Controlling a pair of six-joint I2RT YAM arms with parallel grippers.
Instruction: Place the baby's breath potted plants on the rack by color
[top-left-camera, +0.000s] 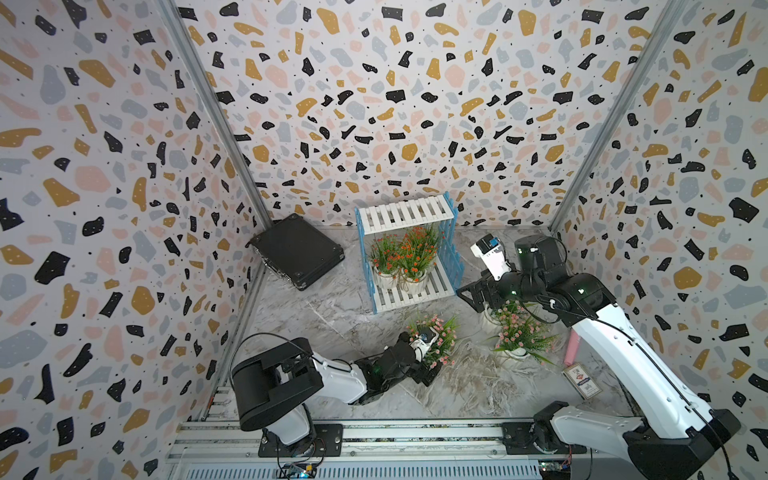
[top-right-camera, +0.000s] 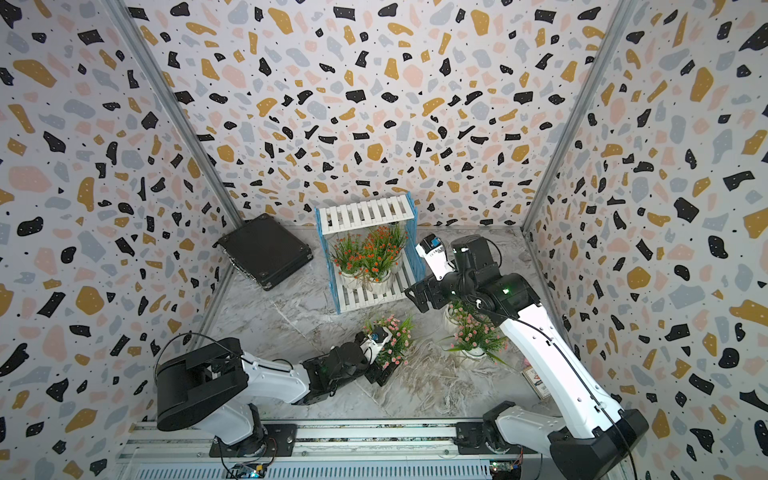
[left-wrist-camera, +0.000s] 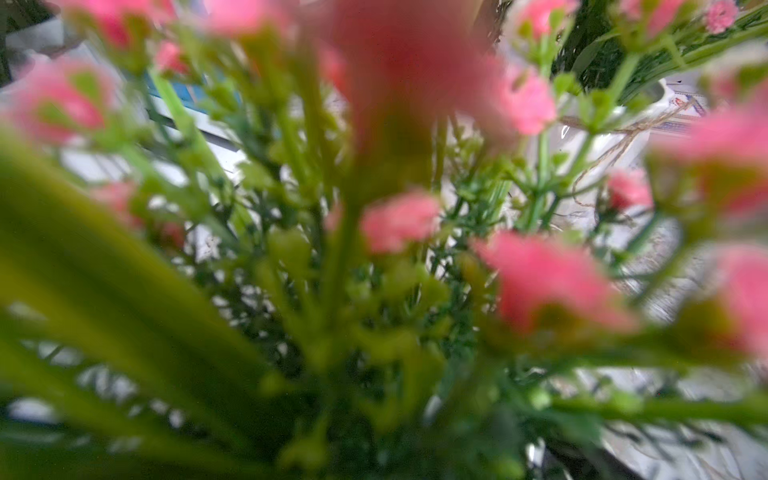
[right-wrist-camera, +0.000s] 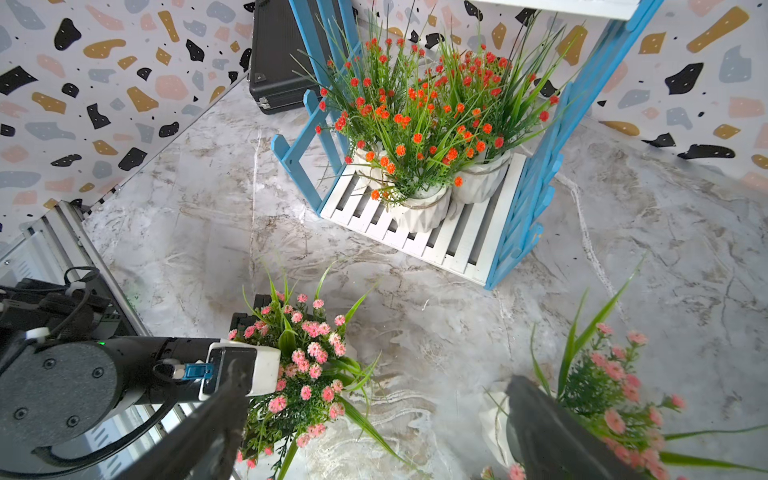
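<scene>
Low at a pink-flowered plant (top-left-camera: 441, 345), my left gripper (top-left-camera: 417, 357) stands open with its fingers around the plant's lower part; the pot itself is mostly hidden. Pink blossoms (left-wrist-camera: 552, 280) and leaves fill the left wrist view and cover the fingers. My right gripper is open and empty, hanging above the table to the right of the rack. Two more pink plants stand under the right arm, one of them (top-left-camera: 521, 332) in plain sight. On the lower shelf of the blue-and-white rack (right-wrist-camera: 500, 172) are several orange-red plants (right-wrist-camera: 416, 152) in white pots.
The rack's upper shelf (top-left-camera: 405, 213) is bare. A black case (top-left-camera: 297, 249) lies left of the rack. A small framed card (top-left-camera: 581, 381) and a pink object (top-left-camera: 573, 347) lie at the right. Free table lies between the case and the left arm.
</scene>
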